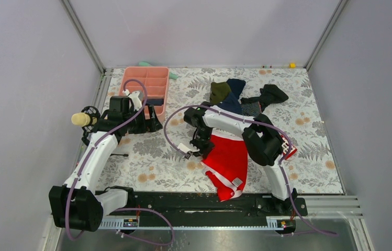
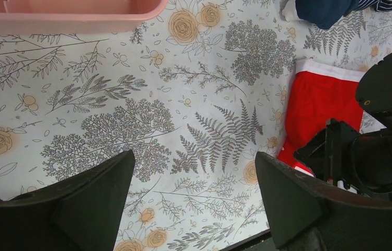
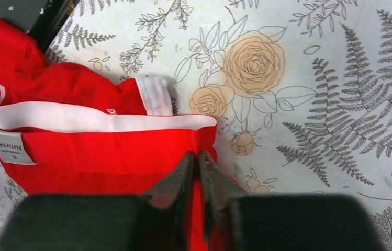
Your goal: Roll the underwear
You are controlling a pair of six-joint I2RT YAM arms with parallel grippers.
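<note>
Red underwear [image 1: 227,164] with a white waistband lies flat at the centre front, one end bunched near the front edge. My right gripper [image 1: 204,151] is down on its left side; in the right wrist view its fingertips [image 3: 187,162] are shut together on the red fabric beside the waistband's corner, though how much cloth is between them is hard to tell. My left gripper [image 1: 152,120] hangs over empty table by the pink bin, its fingers apart with nothing between them.
A pink compartment bin [image 1: 146,74] stands at back left. Folded dark and green garments [image 1: 220,91] lie at the back, another red item [image 1: 290,151] at right, partly under the right arm. The left front table is clear.
</note>
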